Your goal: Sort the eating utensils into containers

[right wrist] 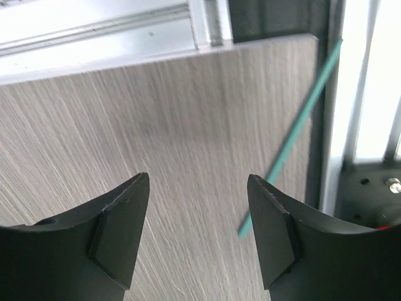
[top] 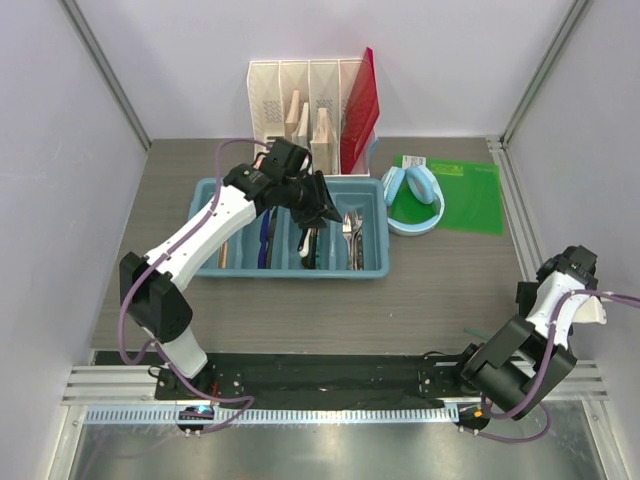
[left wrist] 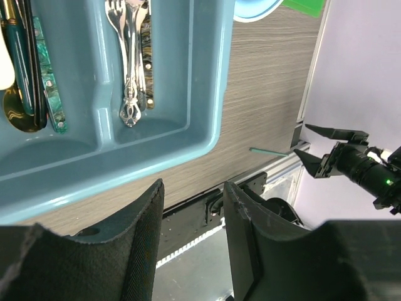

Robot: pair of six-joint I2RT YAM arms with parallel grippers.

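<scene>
A blue-grey divided tray (top: 377, 262) holds utensils sorted in lengthwise compartments. Silver forks (left wrist: 131, 81) lie in its right compartment; darker pieces, among them a green-handled one (left wrist: 19, 69) and a green-patterned one (left wrist: 49, 75), lie in the compartment to their left. Over the tray my left gripper is open, nothing between its fingers. A thin teal stick (right wrist: 285, 150) rests on the table near its front right edge. My right gripper stands open above that area, its right finger overlapping the stick in view; the fingers hold nothing.
Behind the tray stands a white file rack (top: 265, 100) with a red folder (top: 362, 110). Blue headphones (top: 420, 190) lie partly on a green sheet (top: 472, 200). Bare table (top: 440, 290) spreads between tray and front edge.
</scene>
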